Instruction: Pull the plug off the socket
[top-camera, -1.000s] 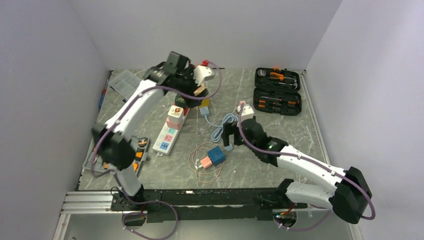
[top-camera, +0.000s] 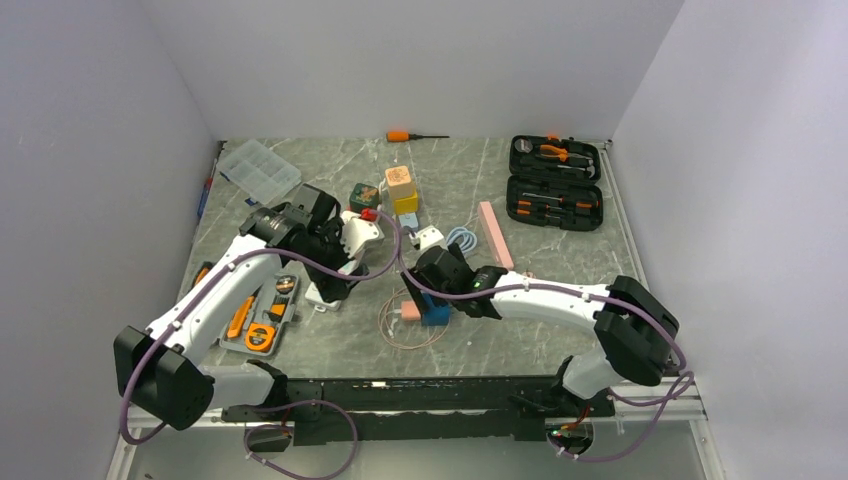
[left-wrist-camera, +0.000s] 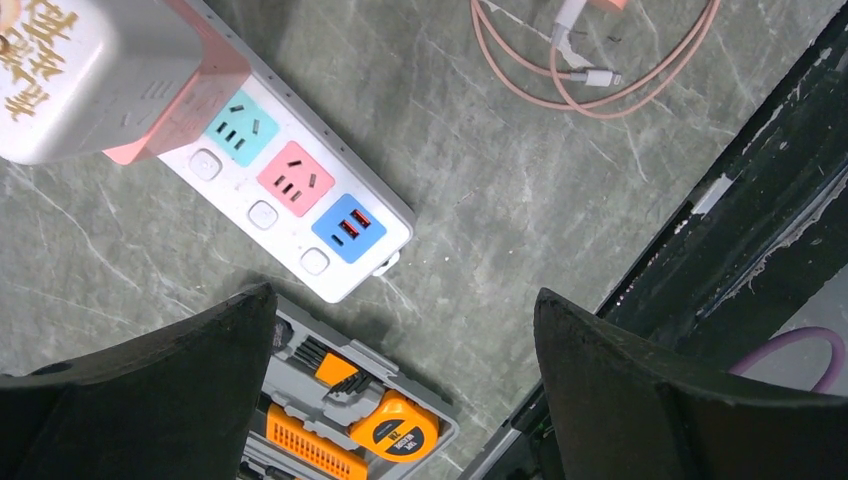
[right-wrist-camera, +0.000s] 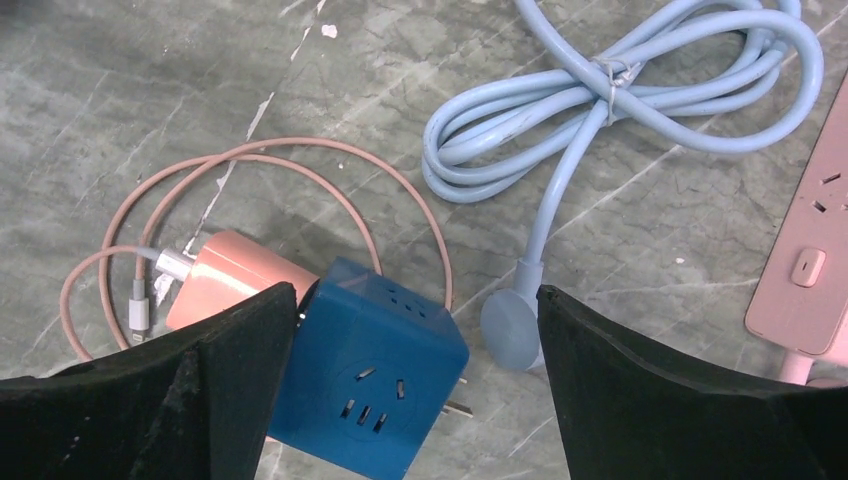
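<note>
My left gripper is open above the white power strip (left-wrist-camera: 260, 210), which has cyan, pink and blue sockets. A white-topped plug block (left-wrist-camera: 110, 70) with a pink base sits at the strip's upper end in the left wrist view. My right gripper is open over a blue cube socket adapter (right-wrist-camera: 365, 390), its fingers either side of it. A pink charger (right-wrist-camera: 225, 270) with a cable lies against the cube.
A coiled blue cable (right-wrist-camera: 610, 100), a pink strip (top-camera: 495, 235), a grey tool case (left-wrist-camera: 350, 410), black toolkit (top-camera: 555, 205) and wooden-coloured block (top-camera: 399, 180) surround the area.
My left gripper has come down from the back toward the front-left, over the white strip. My right gripper has moved left and toward the front onto the blue cube.
</note>
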